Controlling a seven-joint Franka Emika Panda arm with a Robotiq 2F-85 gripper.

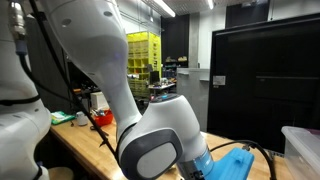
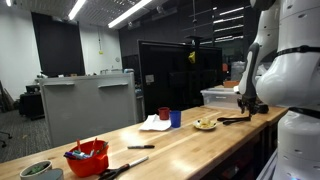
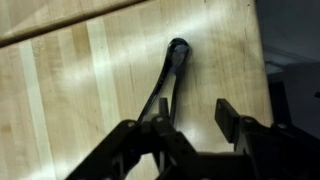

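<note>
Black tongs (image 3: 177, 62) lie on the wooden table in the wrist view, their joined end toward the top and their two arms spreading downward. My gripper is over them, its fingers (image 3: 229, 122) apart. The left finger covers part of the tongs' lower portion, and whether it touches them cannot be told. Nothing is seen gripped. In exterior view 2 the gripper (image 2: 246, 102) is low at the right side of the table, close to the dark tongs (image 2: 235, 121). Exterior view 1 shows mostly the white arm and a blue part, with the fingertips hidden.
A plate (image 2: 205, 125) with yellowish food sits left of the gripper. Farther off are a blue cup (image 2: 175, 119), a red cup (image 2: 164, 113), a white cloth (image 2: 155, 124) and a red basket (image 2: 87, 158). A clear bin (image 2: 222, 98) stands behind. The table's edge is near the tongs.
</note>
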